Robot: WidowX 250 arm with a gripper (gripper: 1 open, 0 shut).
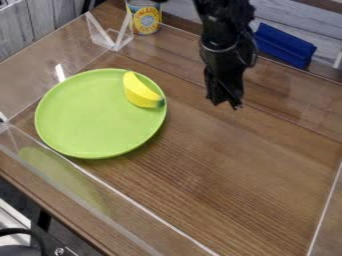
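The black gripper (226, 100) hangs over the upper middle of the wooden table (227, 180), its tips pointing down, shut, with nothing visible between them. To its left a yellow banana (142, 88) lies on the upper right part of a green plate (94, 125). The gripper is apart from both.
A blue block-like object (285, 43) lies at the back right against the white edge. A can (143, 16) stands at the back left beside a clear plastic item (112, 30). The middle and front right of the table are clear.
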